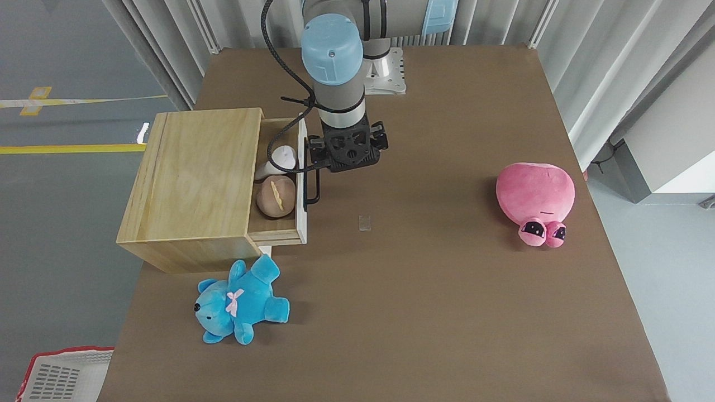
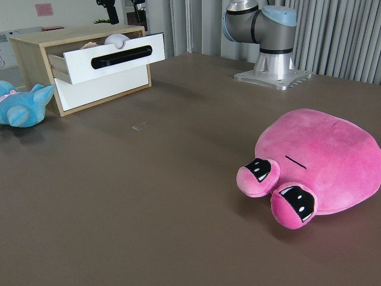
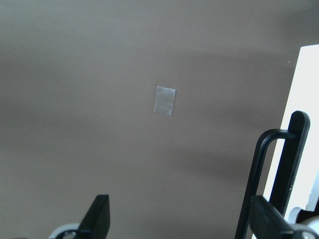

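Note:
My gripper hangs over the drawer front at the back, its fingers apart with nothing visible held; in the wrist view the right finger is by the black handle [image 3: 254, 174]. The wooden cabinet [image 1: 187, 174] has its top drawer pulled out, with a white object [image 1: 281, 158] and a tan round object [image 1: 276, 196] inside. A blue teddy bear [image 1: 248, 301] lies in front of the cabinet. A pink plush toy [image 1: 535, 194] lies on the right of the table [image 1: 429, 301].
The middle and front of the table are clear apart from a small transparent patch [image 3: 164, 100]. The robot's base plate stands at the back. A white basket [image 1: 63, 375] with a red rim is off the table at front left.

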